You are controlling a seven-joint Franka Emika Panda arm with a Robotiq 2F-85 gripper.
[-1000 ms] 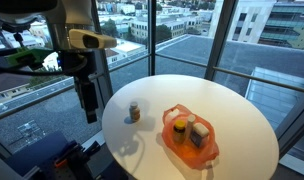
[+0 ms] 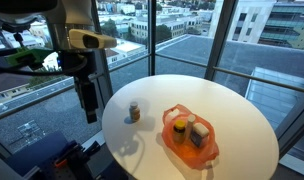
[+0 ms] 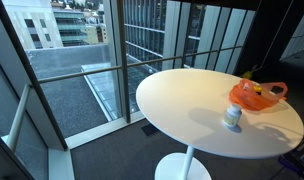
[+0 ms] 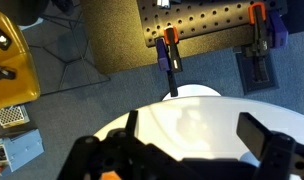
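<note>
My gripper (image 2: 89, 98) hangs over the left edge of the round white table, apart from everything on it. Seen from the wrist, the gripper has its two dark fingers (image 4: 250, 128) spread wide, with only floor and tabletop between them. A small bottle (image 2: 134, 111) stands upright near the table's left side; in exterior view 2 it is a white bottle (image 3: 232, 116). Toward the front right lies an orange plastic bag (image 2: 173, 146), also seen as a bag (image 3: 254, 97) in the other exterior view. It holds a dark jar (image 2: 179, 138) and a pale boxy item (image 2: 200, 132).
Much of the white tabletop (image 2: 242, 110) is bare, especially its back and right. Tall windows surround the table. A yellow bin (image 4: 14, 85) and a black perforated plate (image 4: 217, 15) with tool-like parts appear in the wrist view.
</note>
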